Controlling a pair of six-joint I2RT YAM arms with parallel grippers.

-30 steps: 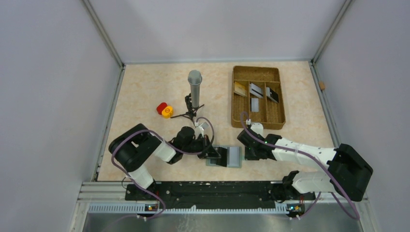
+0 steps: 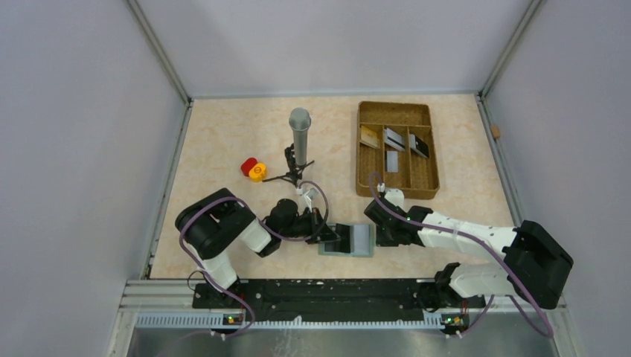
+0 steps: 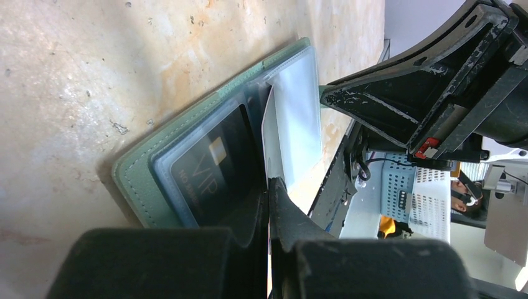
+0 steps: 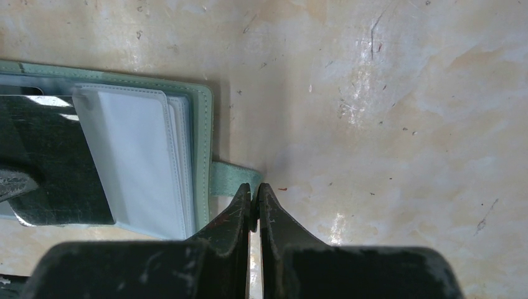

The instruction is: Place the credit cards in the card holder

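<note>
The pale green card holder (image 2: 347, 254) lies opened flat near the table's front edge, with clear sleeves. A dark VIP card (image 3: 215, 165) shows under one sleeve in the left wrist view. My left gripper is shut on a thin black card (image 4: 53, 159), seen almost edge-on from that wrist. In the right wrist view the card's right end lies against the whitish sleeve (image 4: 134, 149); whether it has entered a pocket I cannot tell. My right gripper is shut at the holder's right side, with the end of its green tab (image 4: 230, 179) between the fingertips.
A brown divided tray (image 2: 394, 108) with several cards in its compartments stands at the back right. A grey microphone-like object (image 2: 300, 134) on a tripod stands behind my left arm. Red and yellow items (image 2: 254, 169) sit at the left.
My left gripper, the black card and the holder have shifted very slightly to the right. My right arm looks unmoved.
</note>
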